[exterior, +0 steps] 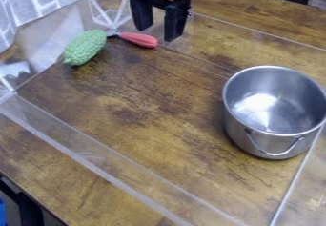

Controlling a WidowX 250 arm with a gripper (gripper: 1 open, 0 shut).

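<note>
My black gripper [158, 24] hangs at the top centre of the camera view, its two fingers apart with nothing visible between them. Just below and left of it lies a red-handled utensil [139, 39] with a pale head. A green ridged object [84, 48], like a toy vegetable, lies further left. A large steel pot [273, 116] with a wire handle stands empty at the right.
The wooden table [140, 134] is clear across the middle and front. Clear plastic edging runs along the left and front sides, and crumpled pale material lies at the back left.
</note>
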